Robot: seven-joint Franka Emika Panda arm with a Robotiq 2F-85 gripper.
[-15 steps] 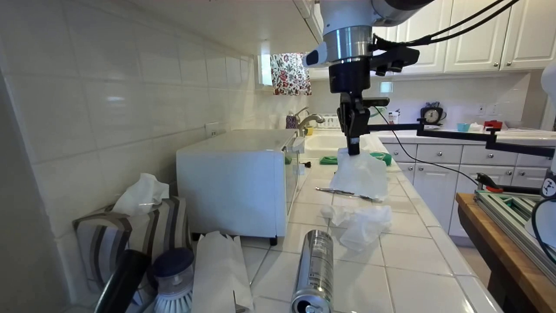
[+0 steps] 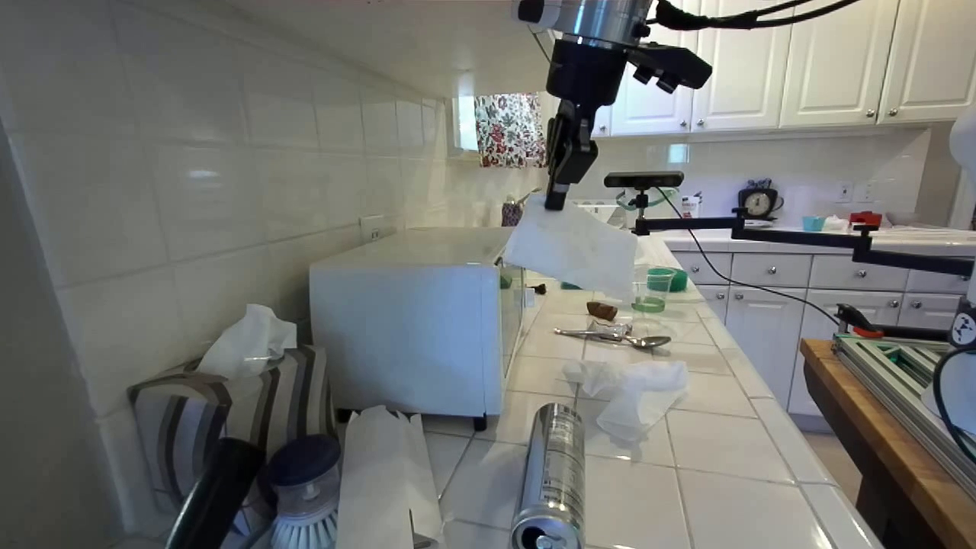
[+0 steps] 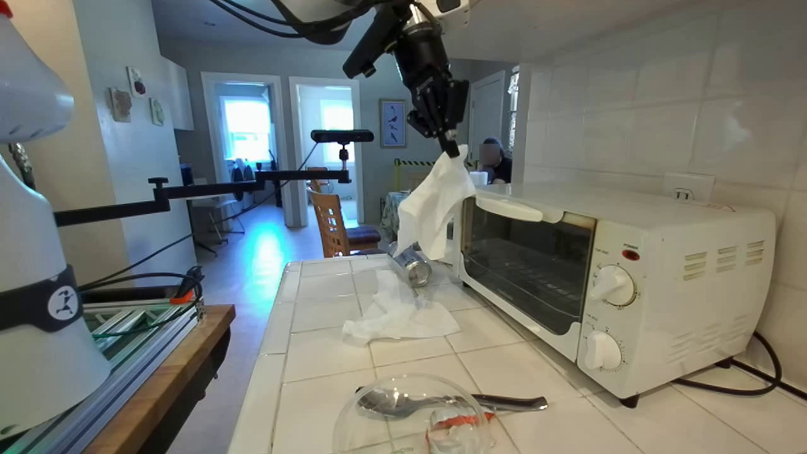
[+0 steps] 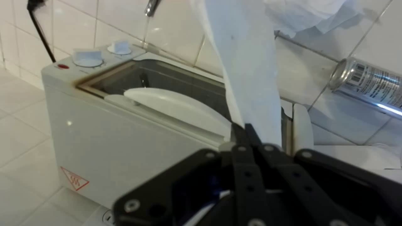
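Observation:
From the fingertips of my gripper (image 2: 555,203) hangs a white tissue (image 2: 574,245), pinched at its upper corner. In exterior view 2 the tissue (image 3: 435,203) dangles in front of the toaster oven's near-left door edge, above the counter. The wrist view has the shut gripper over the oven's door side, the tissue (image 4: 250,64) stretching away from its fingertips. The white toaster oven (image 3: 673,265) stands against the tiled wall, its door closed. A second, crumpled tissue (image 2: 640,393) lies on the counter tiles below.
A silver can (image 2: 551,476) lies on its side on the counter. A spoon (image 3: 408,402) and a clear plastic cup (image 2: 652,291) are further along. A striped tissue box (image 2: 293,393) and a brush (image 2: 306,485) crowd the wall corner. The oven's top (image 2: 421,245) is bare.
My gripper has risen and moved left toward the oven, tilting, with the tissue carried along. The cup and spoon behind it now show. The can and crumpled tissue have stayed put.

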